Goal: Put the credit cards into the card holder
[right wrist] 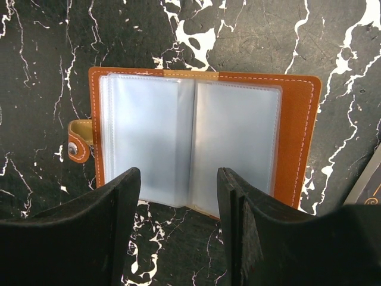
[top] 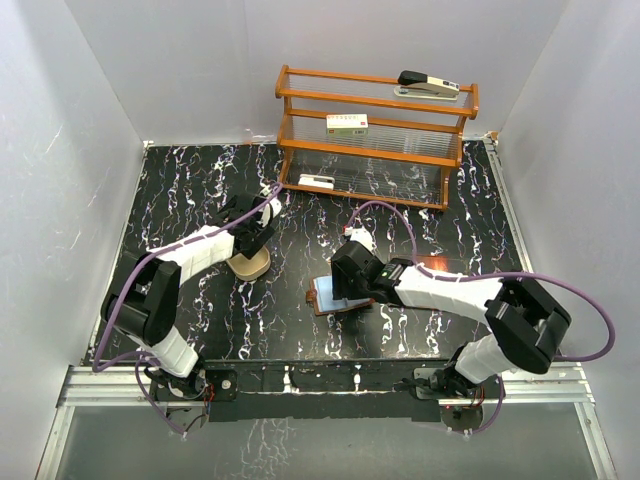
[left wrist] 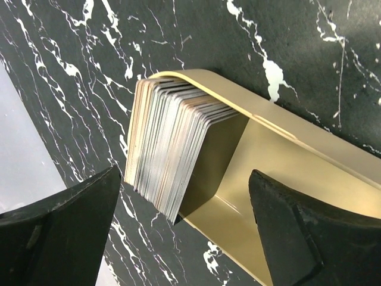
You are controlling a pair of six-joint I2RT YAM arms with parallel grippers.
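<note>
A thick stack of cards [left wrist: 172,143] leans on edge at one end of a tan open box [left wrist: 297,128]. Over the box is my left gripper, its fingers apart on either side of the stack in the left wrist view. Contact with any card cannot be made out. The brown card holder [right wrist: 297,134] lies spread open on the table, with clear sleeves [right wrist: 235,128] facing up and a snap strap [right wrist: 79,141] at its left. My right gripper stands open above the holder's near part, nothing between its fingers.
At the back is a wooden rack [top: 370,150] bearing a stapler [top: 428,85] and a small box [top: 347,124]. A flat brown-edged thing [top: 433,263] lies behind the right arm. Bare table separates the tan box from the holder.
</note>
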